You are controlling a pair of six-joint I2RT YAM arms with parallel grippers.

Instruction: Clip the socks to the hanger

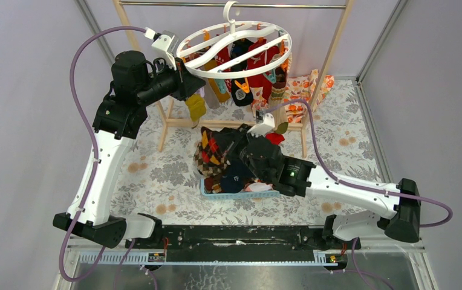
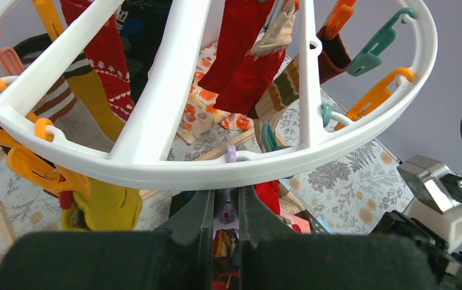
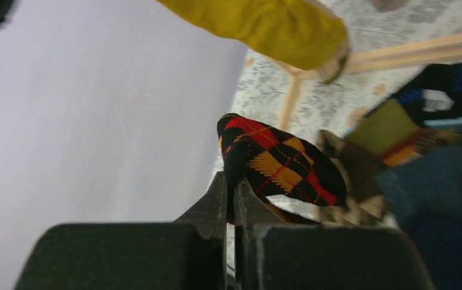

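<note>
A round white hanger (image 1: 234,74) hangs with several socks clipped along it. Just under its near rim (image 2: 216,175), my left gripper is shut on a purple clip (image 2: 231,154); the clip's lower part shows between the fingers. A black, red and yellow plaid sock (image 3: 283,166) is pinched at its edge in my right gripper, which is shut on it. In the top view this plaid sock (image 1: 209,148) appears over the left part of the sock basket (image 1: 240,195), below the hanger.
More socks lie in the blue basket, among them a dark blue one (image 1: 236,175). A yellow sock (image 1: 196,107) dangles from the hanger's left side. Empty orange (image 2: 377,93) and teal (image 2: 377,48) clips hang at the right. The wooden rack (image 1: 328,54) frames the scene.
</note>
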